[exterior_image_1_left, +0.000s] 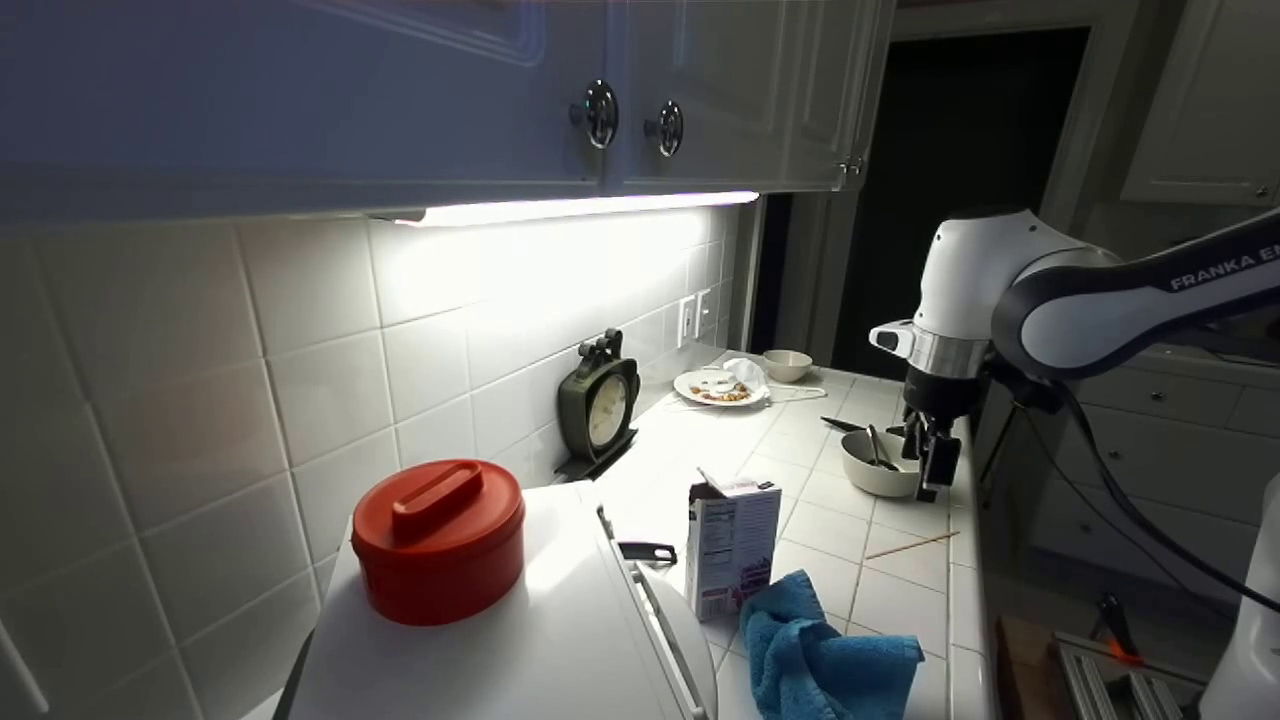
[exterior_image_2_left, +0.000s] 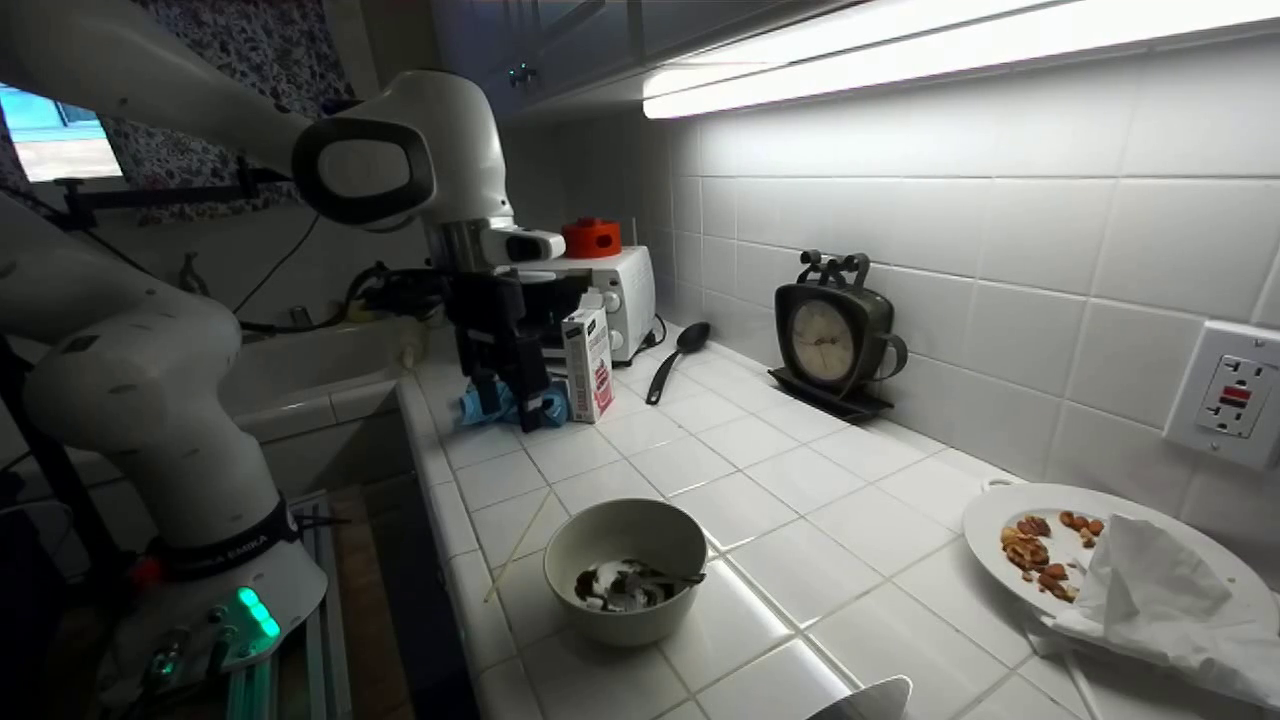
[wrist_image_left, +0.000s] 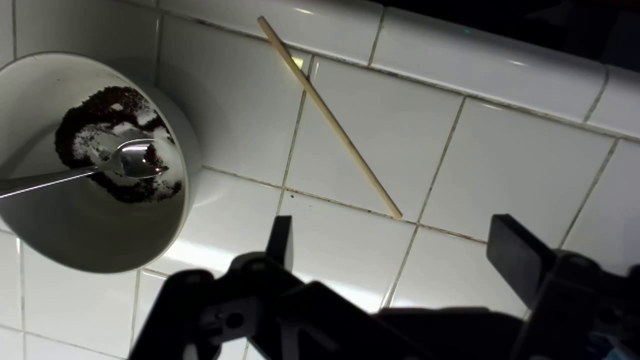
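Observation:
In the wrist view my gripper is open, its two fingers wide apart over bare tile with nothing between them. A thin wooden stick (wrist_image_left: 336, 123) lies flat on the tiles, just beyond the fingertips in that view. Left of it stands a pale bowl (wrist_image_left: 190, 162) holding dark and white powder, with a metal spoon (wrist_image_left: 135, 159) resting inside. From exterior view 2, the gripper (exterior_image_2_left: 510, 408) hangs above the counter beyond the bowl (exterior_image_2_left: 624, 514).
A blue towel (exterior_image_1_left: 828, 660) and an upright box (exterior_image_1_left: 734, 546) stand toward the toaster oven end. Along the wall are a dark clock (exterior_image_2_left: 834, 336) and a black spoon (exterior_image_2_left: 678, 360). A plate of nuts (exterior_image_2_left: 990, 528) sits opposite. Middle tiles are clear.

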